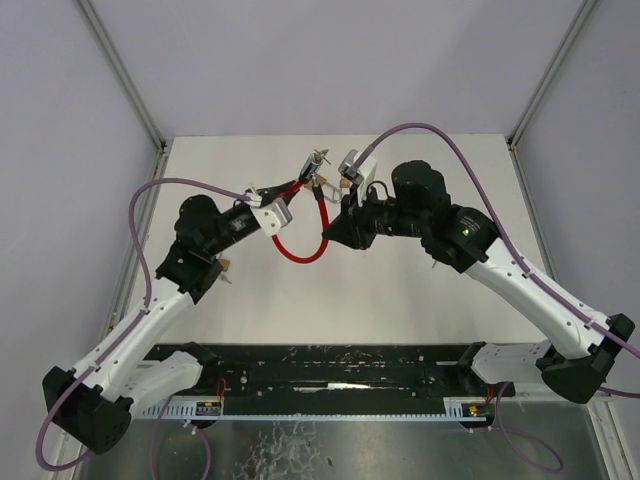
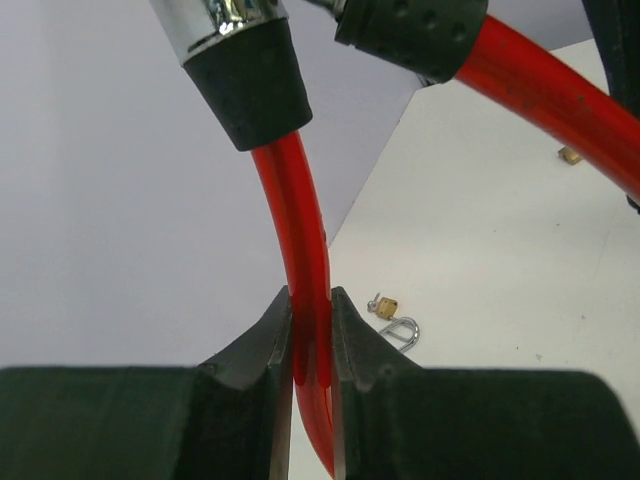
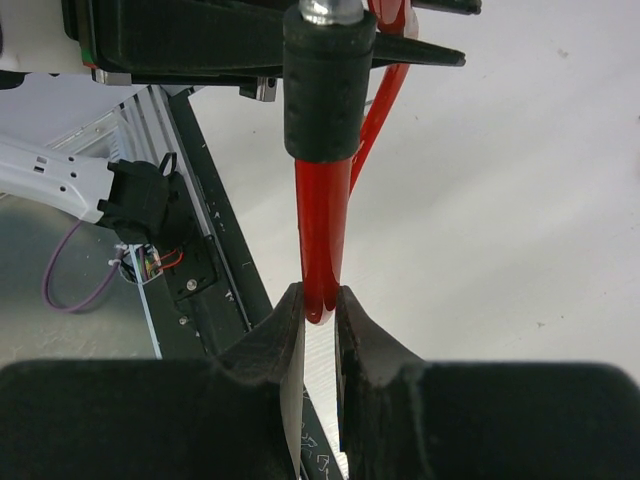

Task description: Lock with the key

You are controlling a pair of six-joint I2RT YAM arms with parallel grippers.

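A red U-shaped cable lock [image 1: 300, 258] hangs between my grippers, raised above the white table. My left gripper is shut on its red tube just below a black end fitting; in the top view the lock's metal head [image 1: 313, 165] with small keys sticking out is at that hand's tip. My right gripper has its fingertips close on the other red arm, below a black sleeve [image 3: 324, 95]; whether they grip it I cannot tell.
A small brass padlock [image 2: 386, 308] with a silver U-shackle [image 2: 405, 332] lies on the table behind the grippers, with another brass piece [image 2: 569, 154]. More small items lie under the left arm. The right side of the table is mostly clear.
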